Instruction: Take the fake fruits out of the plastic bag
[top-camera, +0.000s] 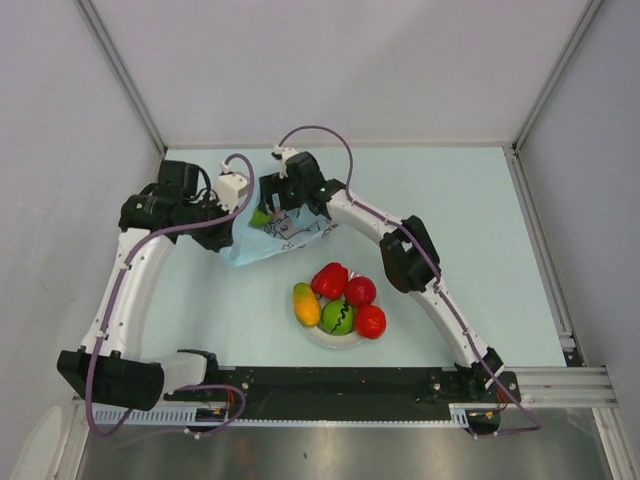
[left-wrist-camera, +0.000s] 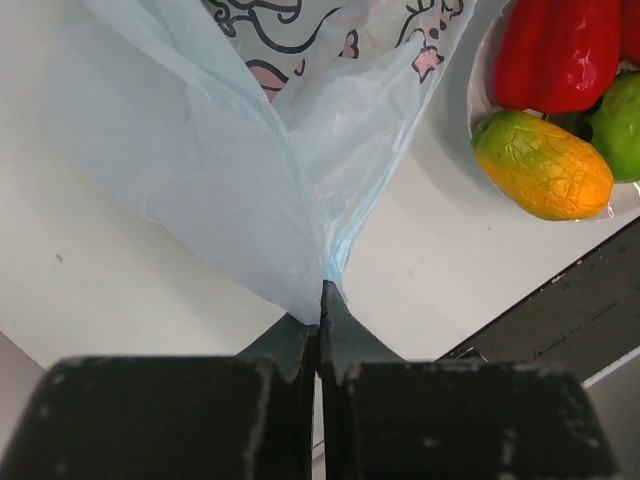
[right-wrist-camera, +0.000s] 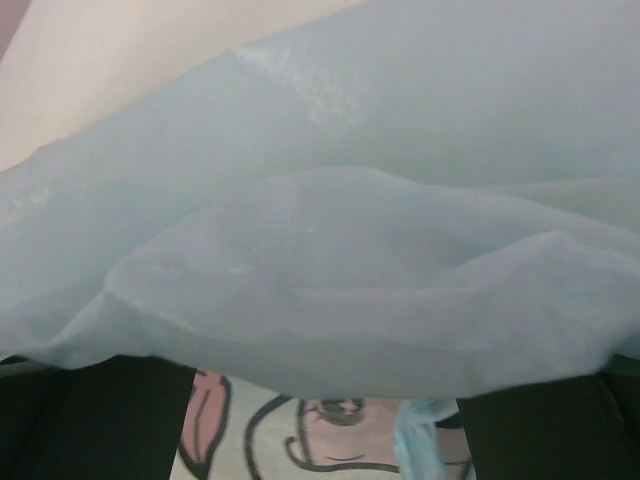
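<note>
My left gripper is shut on the edge of the pale blue plastic bag (left-wrist-camera: 190, 160), pinched at its fingertips in the left wrist view; the bag has printed black and pink patterns. My right gripper (top-camera: 275, 195) is at the bag's far part; in the right wrist view its fingers stand open, partly under the bag's film (right-wrist-camera: 320, 240). A green item (top-camera: 262, 217) shows beside the right gripper inside the bag in the top view; what it is I cannot tell clearly.
A bowl (top-camera: 345, 340) at the front middle holds a red pepper (top-camera: 329, 280), a mango (top-camera: 306, 305), a watermelon (top-camera: 338, 318) and red round fruits (top-camera: 369, 321). The table's right side is clear.
</note>
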